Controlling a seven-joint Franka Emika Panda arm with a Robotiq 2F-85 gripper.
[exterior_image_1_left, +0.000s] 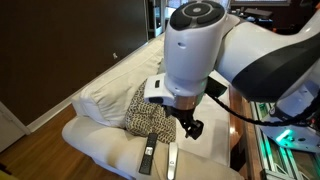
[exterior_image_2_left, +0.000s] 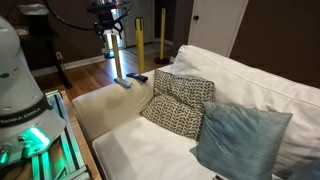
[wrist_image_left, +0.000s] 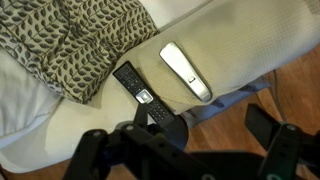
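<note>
Two remotes lie side by side on the sofa's beige armrest. One is a black remote (wrist_image_left: 133, 84) with a pale patch of buttons; the other is a white remote (wrist_image_left: 184, 69). Exterior view 1 has the black remote (exterior_image_1_left: 149, 154) left of the white remote (exterior_image_1_left: 172, 161). My gripper is open and empty, its dark fingers spread wide at the lower edge of the wrist view. In exterior view 1 the gripper (exterior_image_1_left: 184, 118) hangs above the sofa near the remotes, apart from them.
A patterned cushion (exterior_image_2_left: 174, 103) leans on the sofa by the armrest, with a blue cushion (exterior_image_2_left: 240, 139) farther along. The white seat (exterior_image_2_left: 153, 155) is mostly bare. Wooden floor (wrist_image_left: 233, 126) shows beyond the armrest.
</note>
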